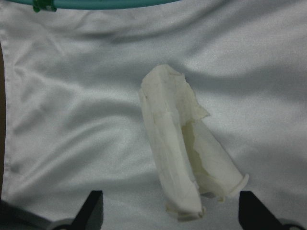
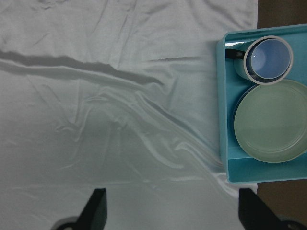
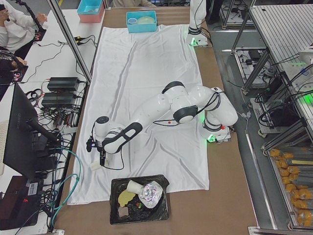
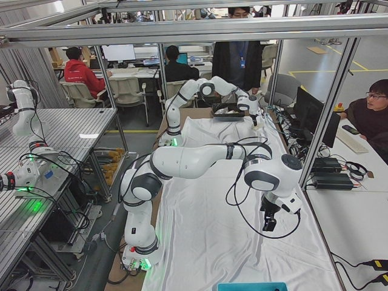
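Note:
A crumpled, torn piece of white paper (image 1: 165,143) lies on the white cloth (image 1: 72,96). My left gripper is open just above it, the paper's lower end between and below the fingertips. In the camera left view that gripper (image 3: 98,152) is at the cloth's left side. My right gripper is open over bare cloth, facing a teal bin (image 2: 222,105) that holds a mug (image 2: 266,60) and green plates (image 2: 271,122).
A black tray (image 3: 115,200) with foil, a white cup and other waste stands at the near end. A teal hose (image 1: 110,4) runs along the cloth's edge. The middle of the cloth is clear.

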